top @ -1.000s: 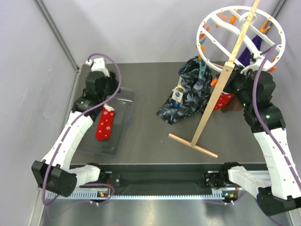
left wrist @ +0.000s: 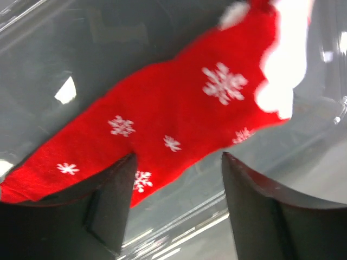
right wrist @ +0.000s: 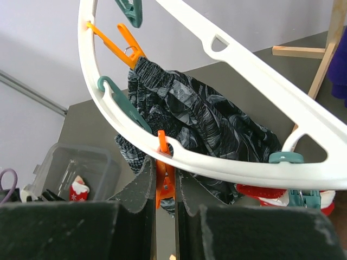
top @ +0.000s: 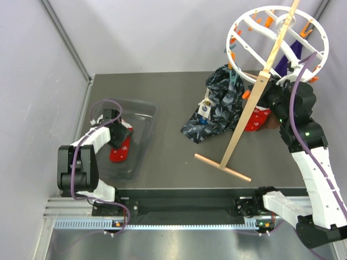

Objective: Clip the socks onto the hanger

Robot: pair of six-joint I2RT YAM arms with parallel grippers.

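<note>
A red sock with white snowflakes (top: pixel 120 150) lies in the clear bin (top: pixel 142 142). My left gripper hangs just above it, fingers apart, nothing gripped. In the right wrist view my right gripper is shut on an orange clip (right wrist: pixel 165 142) at the white hanger ring (right wrist: pixel 244 169). Dark patterned fabric (right wrist: pixel 206 124) hangs behind from another orange clip (right wrist: pixel 124 51). Red-and-white socks (right wrist: pixel 260 193) hang low at the right, partly hidden by the ring.
The wooden stand (top: pixel 244 122) rises in front of the hanger, its foot on the grey table (top: pixel 171 162). Purple cloth (right wrist: pixel 339 65) hangs on the right. The table between bin and stand is clear.
My left arm has moved from behind and above the bin's back edge down over the red sock. The right arm looks unchanged.
</note>
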